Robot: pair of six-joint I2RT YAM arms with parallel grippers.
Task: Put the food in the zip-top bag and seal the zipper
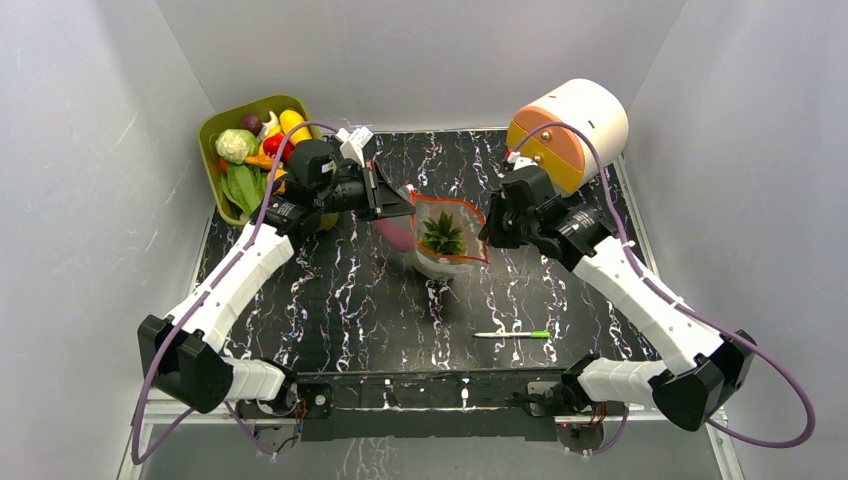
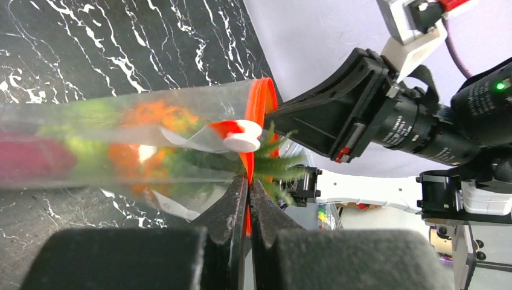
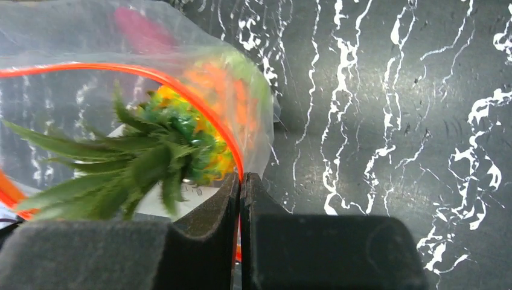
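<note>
The zip bag [image 1: 448, 262] hangs between both grippers, its red-rimmed mouth open. A leafy pineapple top [image 1: 442, 234] pokes into the mouth, with blurred pink, green and orange food inside the bag. My left gripper is shut on the red zipper edge on one side. My right gripper is shut on the red edge on the other side. Both sit at the rim, facing each other.
A green bin [image 1: 217, 135] of vegetables stands at back left, behind the left arm. A cream and yellow cylinder box [image 1: 590, 125] is at back right. A green-capped pen [image 1: 512, 334] lies on the front right of the marble mat.
</note>
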